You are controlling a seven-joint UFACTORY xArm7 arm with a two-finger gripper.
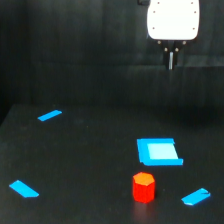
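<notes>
A red block (pixel 143 188) with a six-sided, orange-red top stands on the dark table, low and right of centre. Behind it lies a pale square (pixel 162 152) bordered by blue tape. High at the upper right hangs my gripper (pixel 171 62), far above the table and well apart from both. Its fingers look small and thin from here, too small to tell whether they are open or shut. I make out no object at their tips.
Short blue tape strips lie flat at the far left (pixel 50 115), near left (pixel 24 189) and near right (pixel 196 197). Dark curtain (pixel 80 60) hangs at the back. Bare table (pixel 80 155) fills the left and centre.
</notes>
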